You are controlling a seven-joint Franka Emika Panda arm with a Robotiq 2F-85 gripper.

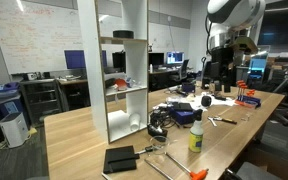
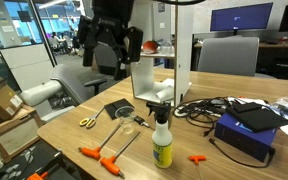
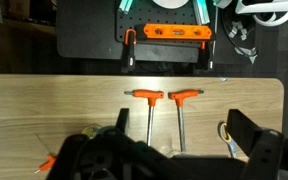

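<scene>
My gripper is open above the wooden table, its dark fingers wide apart at the bottom of the wrist view with nothing seen held between them. Two T-handled tools with orange grips (image 3: 152, 97) lie on the wood below, their shafts side by side. Scissors with yellow handles (image 3: 225, 131) are to their right. In exterior view 2 a spray bottle with a yellow label (image 2: 162, 147) stands upright near the front. A clear glass (image 2: 126, 123) is behind the orange tools (image 2: 112, 166). The arm hangs high over the table there.
A white shelf unit (image 1: 116, 85) rises from the table. Black cables (image 2: 194, 108) tangle near it, and a blue box (image 2: 245, 132) lies to the right. A small orange piece (image 2: 197, 158) is beside the bottle. Bare wood (image 1: 69, 145) shows at left in exterior view 1.
</scene>
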